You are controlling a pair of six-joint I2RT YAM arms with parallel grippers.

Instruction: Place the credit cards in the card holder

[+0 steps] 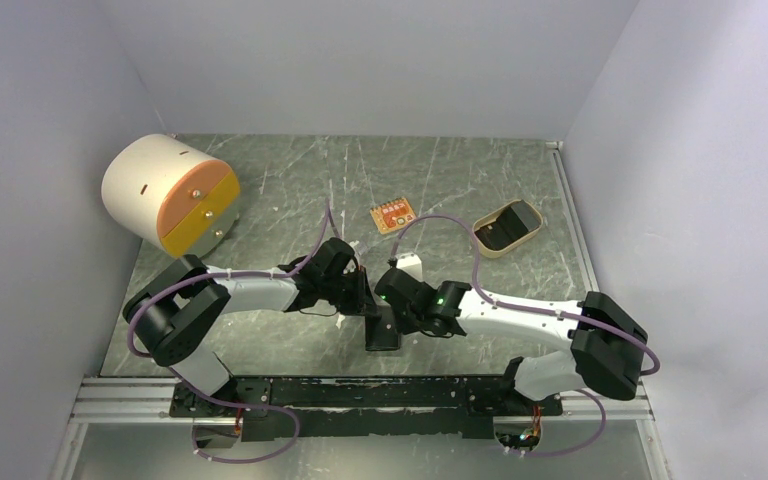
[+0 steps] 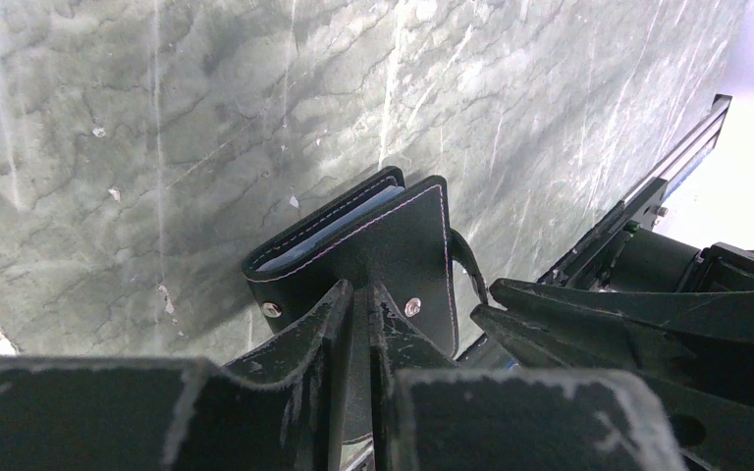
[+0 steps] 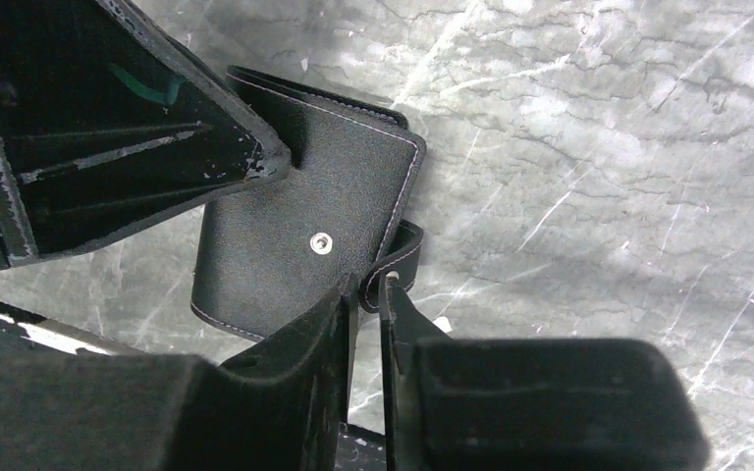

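Observation:
The black card holder lies on the table between my arms. In the left wrist view its covers stand slightly apart, with pale sleeves showing along the edge. My left gripper is shut on the holder's front; exactly how much lies between its fingers is hidden. My right gripper stands slightly open, a narrow gap between its fingertips, at the holder's side edge by the snap strap. In the right wrist view a left gripper finger rests against the upper cover. No loose credit card can be made out.
An orange notebook lies behind the grippers. At the right stands a beige-rimmed box with dark contents. A white cylinder with a yellow drawer sits at the left. The back of the table is mostly clear.

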